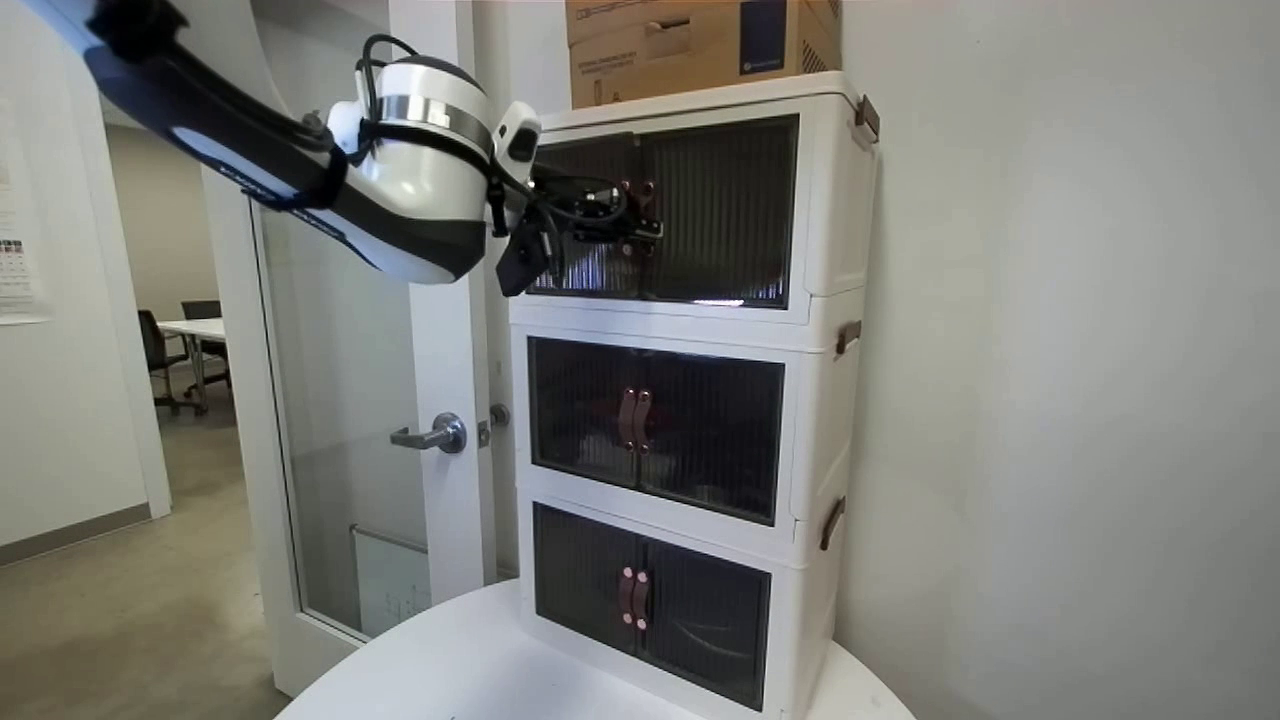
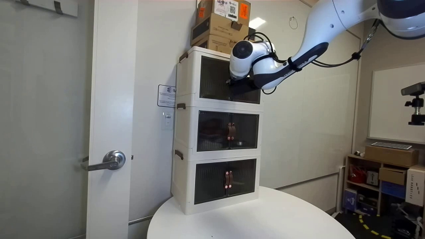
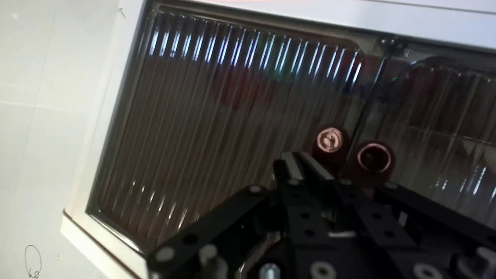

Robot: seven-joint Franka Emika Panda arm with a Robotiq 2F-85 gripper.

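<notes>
My gripper (image 1: 655, 230) is at the front of the top compartment of a stacked white cabinet (image 1: 819, 192), by the brown handles of its dark ribbed doors (image 1: 726, 228). Both top doors look closed. In the wrist view the fingertips of my gripper are drawn together just beside one handle's copper stud (image 3: 330, 140). The neighbouring handle's stud (image 3: 374, 157) shows further right. Any part of a handle between the fingers is hidden. My hand blocks the top handles in exterior view 2, where the arm's dark end meets the top doors (image 2: 213, 77).
Below, the middle doors (image 1: 720, 438) and bottom doors (image 1: 708, 624) are closed. Cardboard boxes (image 2: 223, 28) sit on top of the cabinet. It stands on a round white table (image 2: 279, 215), bare in front. A glass door with a lever handle (image 1: 432, 433) is at the left.
</notes>
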